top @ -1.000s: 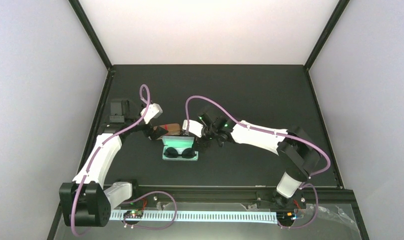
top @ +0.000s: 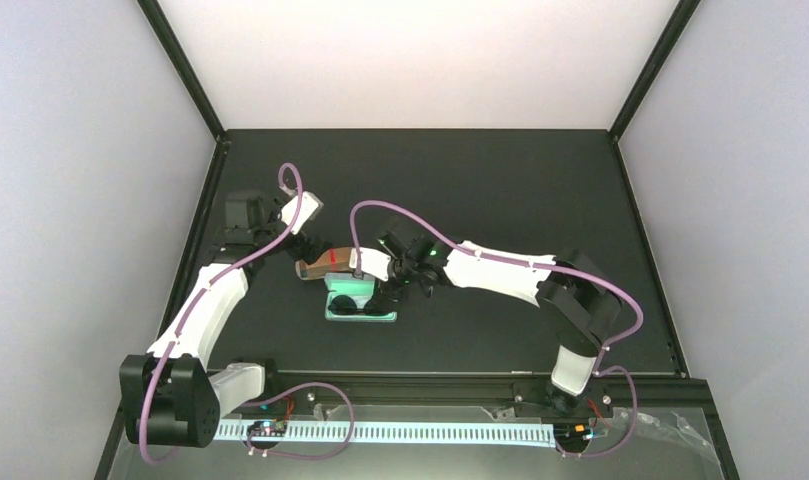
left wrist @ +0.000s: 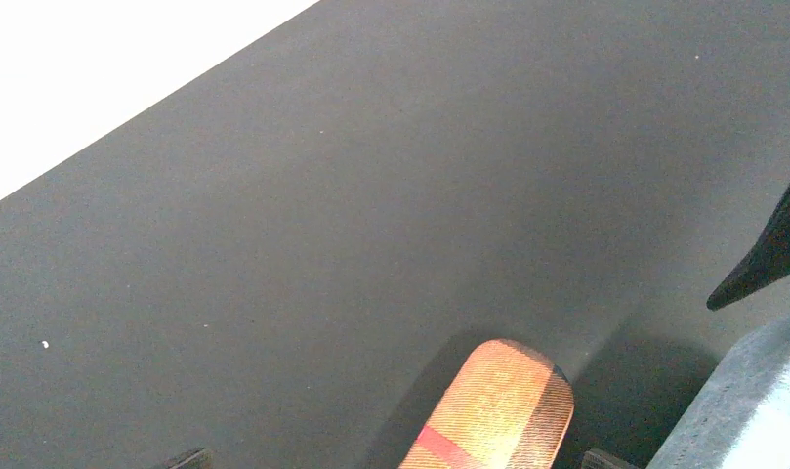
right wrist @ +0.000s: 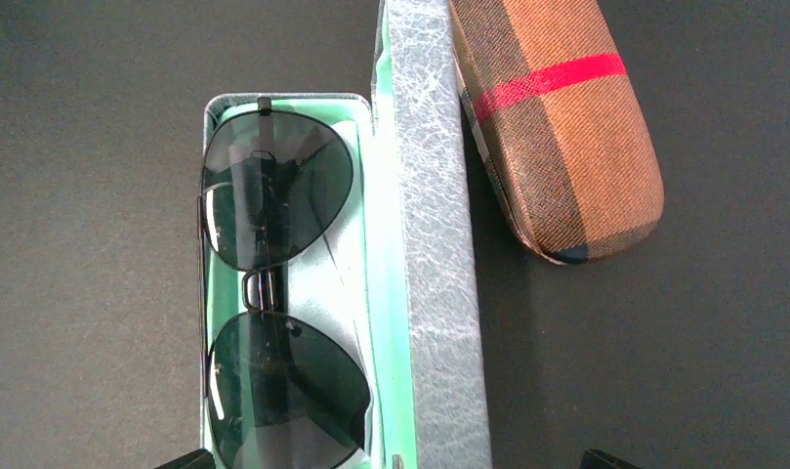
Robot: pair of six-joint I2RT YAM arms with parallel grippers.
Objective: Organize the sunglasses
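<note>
An open mint-green glasses case [top: 345,284] with a grey outer shell lies on the table. Inside its tray rest the dark sunglasses [right wrist: 283,191], lenses up, and the lid [right wrist: 439,244] stands raised along one side. My right gripper is open above the case; its fingertips show widely spread at the bottom edge, apart from the sunglasses. Behind the lid lies a closed brown plaid case [right wrist: 576,127] with a red stripe. My left gripper is open near the left end of that plaid case [left wrist: 493,405], holding nothing.
The two grippers are close together around the cases. In the left wrist view a dark pointed tip [left wrist: 762,269], probably of the other arm, shows at the right edge. The black table [top: 520,190] is clear at the back and right.
My right gripper has moved left and slightly toward the front, now partly covering the green case. The left arm has shifted only slightly. Both cases look unmoved.
</note>
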